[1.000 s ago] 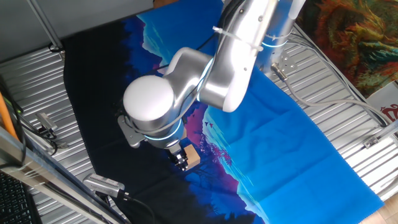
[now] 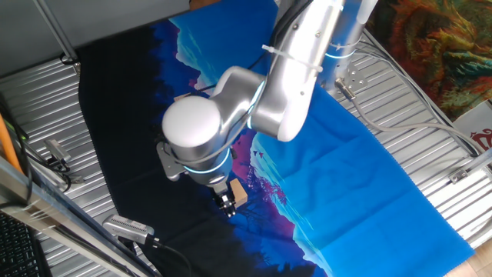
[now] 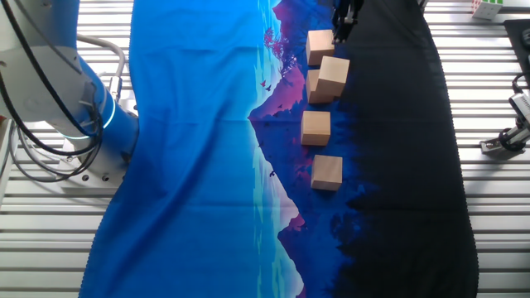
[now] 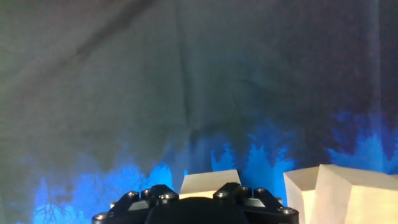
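My gripper (image 3: 342,26) points down beside the endmost wooden block (image 3: 320,45), on the dark side of the cloth. In the wrist view its black fingers (image 4: 166,194) stand apart, and that block (image 4: 208,180) shows beyond the gap; I see nothing held. Close by, one wooden block (image 3: 334,74) sits turned and appears to rest on another block (image 3: 314,89), which it partly covers. Two more wooden blocks stand apart in a rough row. Exterior view 1 has the arm covering most of the row.
A blue and black printed cloth (image 3: 199,182) covers the slatted metal table (image 3: 495,248). A camera on a stand (image 2: 129,228) is near the left edge of exterior view 1. Much of the cloth's blue and black areas is clear.
In exterior view 1 the wrist and gripper have shifted slightly right and down, ending close against the dark side of the endmost block. That block looks unmoved.
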